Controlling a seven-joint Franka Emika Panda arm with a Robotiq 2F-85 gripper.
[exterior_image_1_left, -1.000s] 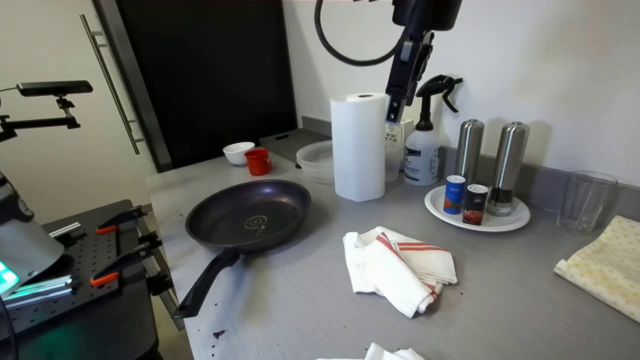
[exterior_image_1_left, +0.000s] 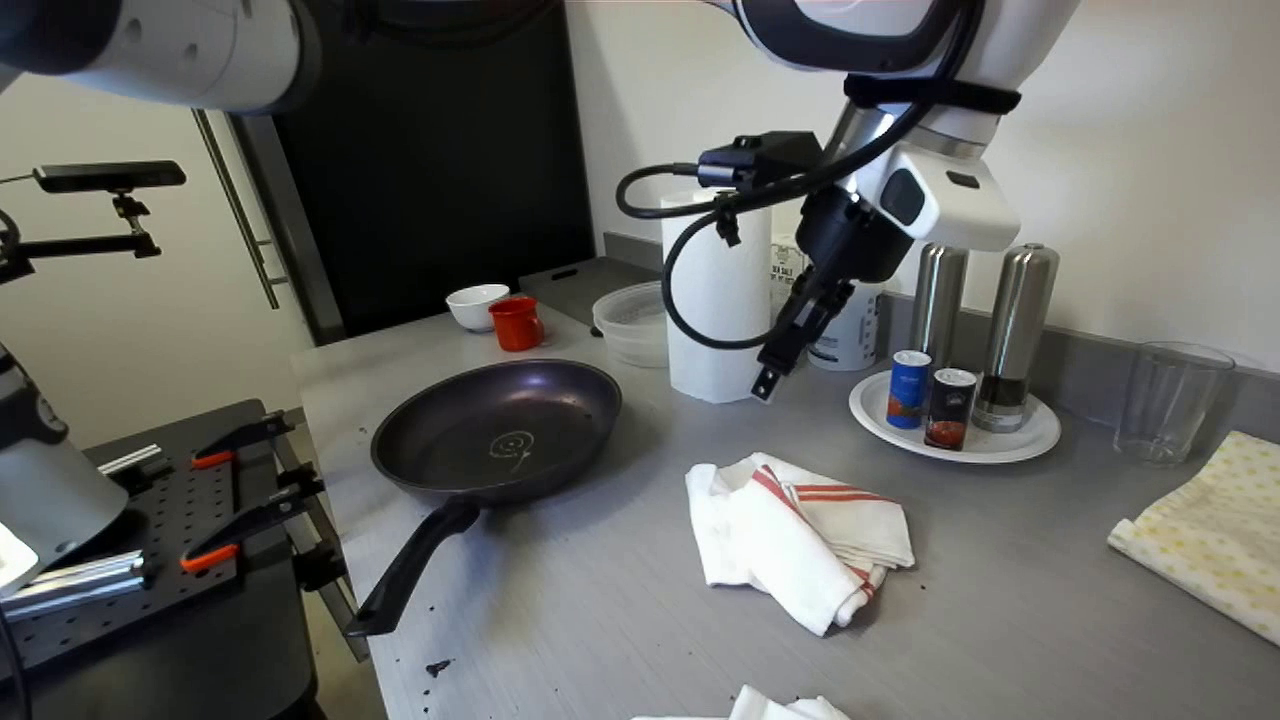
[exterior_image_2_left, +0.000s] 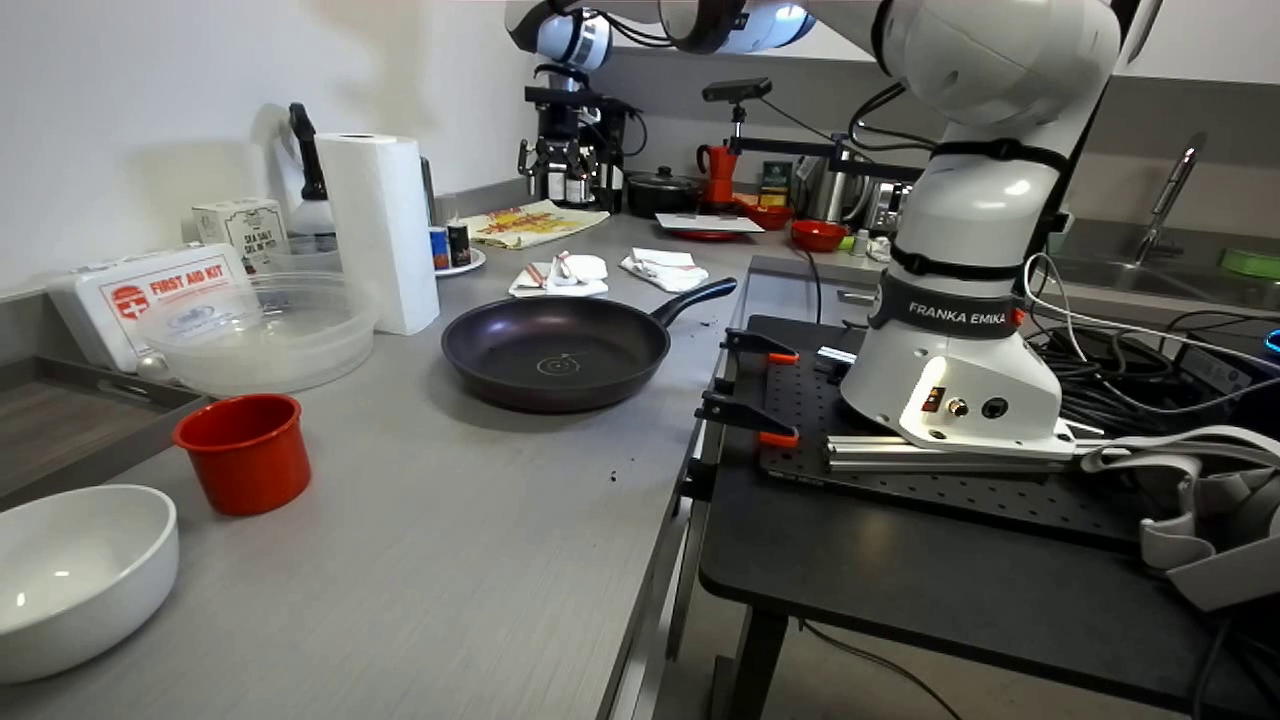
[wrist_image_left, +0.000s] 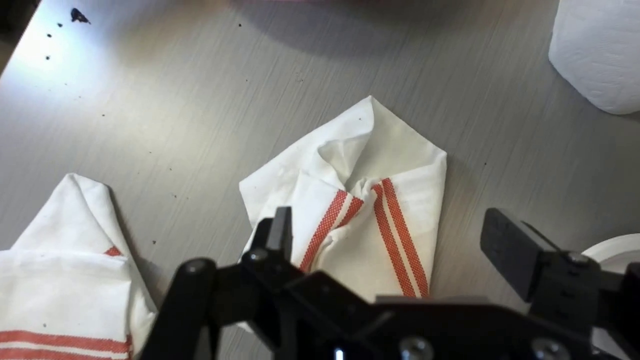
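In the wrist view a white towel with red stripes (wrist_image_left: 384, 240) lies rumpled on the counter below my gripper. The black fingers (wrist_image_left: 507, 255) stand wide apart with nothing between them. From the first exterior view, the same towel (exterior_image_1_left: 798, 534) rests right of the frying pan, and my gripper (exterior_image_1_left: 768, 382) hangs in the air above and behind it, not touching it. A second striped white towel (wrist_image_left: 66, 288) lies to the left in the wrist view. The dark frying pan (exterior_image_1_left: 498, 426) sits on the counter, its handle toward the front edge.
A paper towel roll (exterior_image_1_left: 720, 306) stands behind the towel. To its right is a white plate (exterior_image_1_left: 1020, 444) bearing two small cans and two metal mills. A clear glass (exterior_image_1_left: 1170, 402) and a yellow-patterned cloth (exterior_image_1_left: 1218, 534) lie farther right. A red cup (exterior_image_1_left: 517, 324) stands beyond the pan.
My arm has come down and my gripper is lower, with more of the arm now in view. The towels, pan and other items have not moved. The base light went from green to white.
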